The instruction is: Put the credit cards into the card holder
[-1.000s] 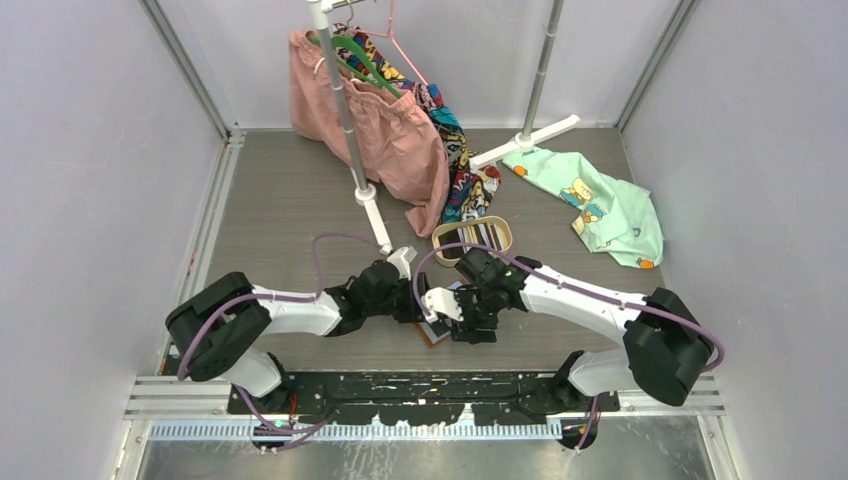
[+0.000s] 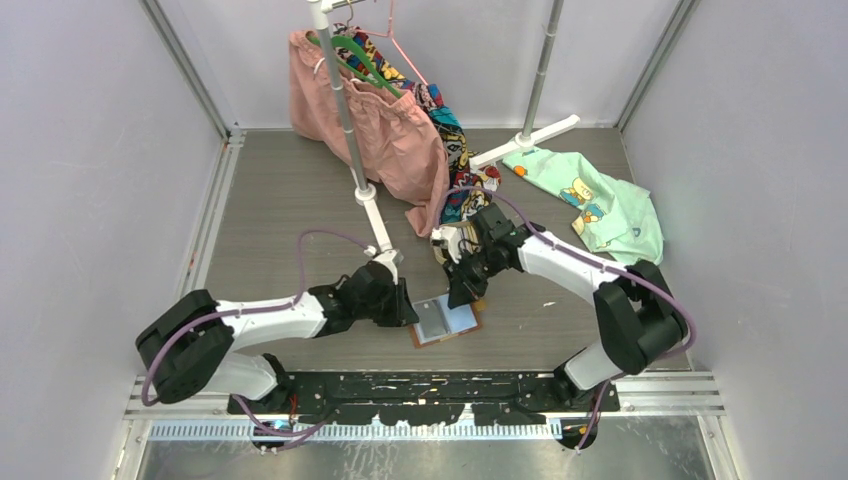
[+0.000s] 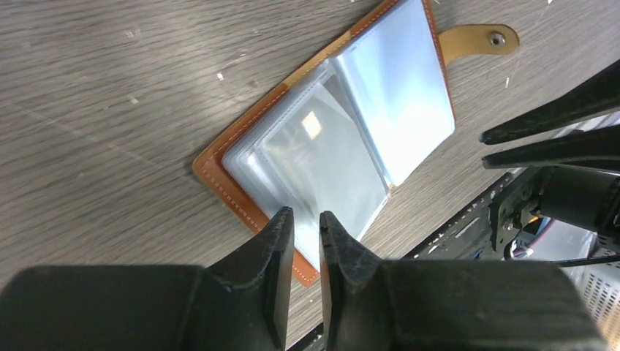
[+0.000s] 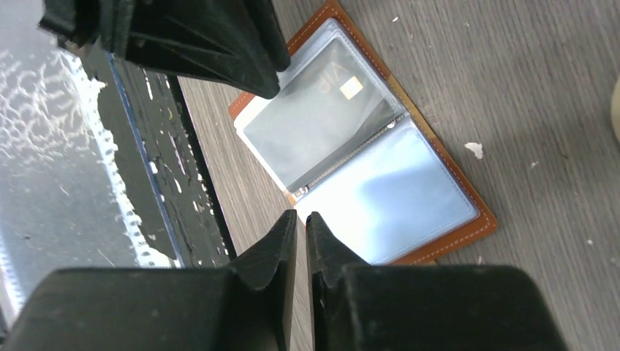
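Observation:
A brown leather card holder [image 2: 446, 338] lies open on the table, its two clear-sleeved halves facing up. My left gripper is slightly open over the outer end of the holder's left half, a narrow gap between its fingers. Whether it touches the sleeves [image 3: 314, 146] I cannot tell. Over the blue-white right half [image 4: 387, 194] my right gripper is shut; nothing clearly shows between its fingers. The beige card tray [image 2: 437, 247] behind the holder is mostly hidden by the right arm, along with its cards.
A clothes rack with pink trousers [image 2: 395, 140] and patterned cloth stands at the back. A green cloth [image 2: 625, 215] lies at the back right. Bare table shows left and right of the arms. The holder's snap strap [image 3: 479, 40] sticks out to its side.
My right gripper has moved up and back from the holder, uncovering its right half and covering more of the card tray. My left arm has shifted slightly left.

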